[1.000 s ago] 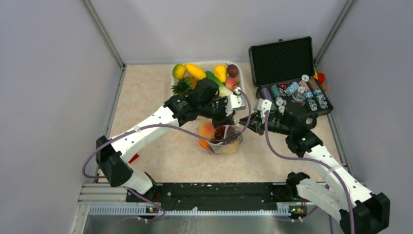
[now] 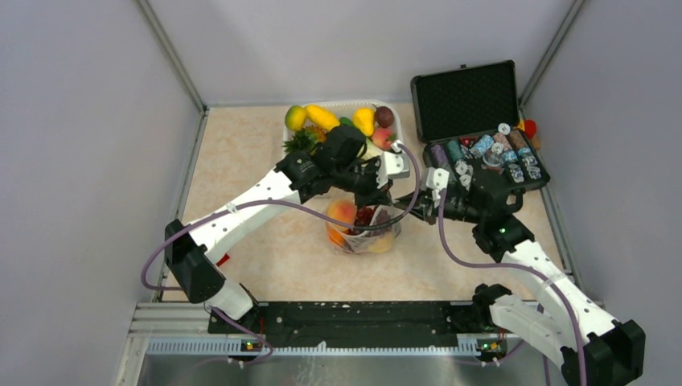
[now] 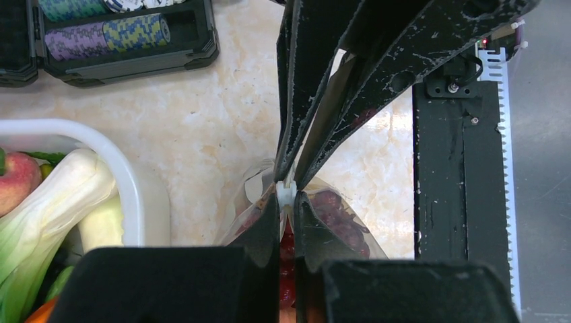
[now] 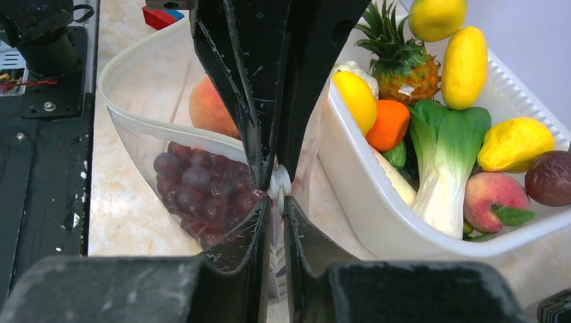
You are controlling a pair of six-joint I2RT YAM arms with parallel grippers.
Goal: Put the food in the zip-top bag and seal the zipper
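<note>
The clear zip top bag stands open on the table holding a peach, grapes and other fruit. My left gripper is shut on the bag's white zipper slider at the bag's rim. My right gripper meets it at the same spot, its fingertips close together around the slider and zipper end; whether they are closed on it I cannot tell. The two grippers' fingers overlap in both wrist views.
A white basket of produce stands just behind the bag. An open case of poker chips lies at the back right. The table's front middle is clear, and a red object lies at the front left.
Both grippers have shifted slightly, the left arm a little to the right, now closer together at the bag's rim. The bag stays in place.
</note>
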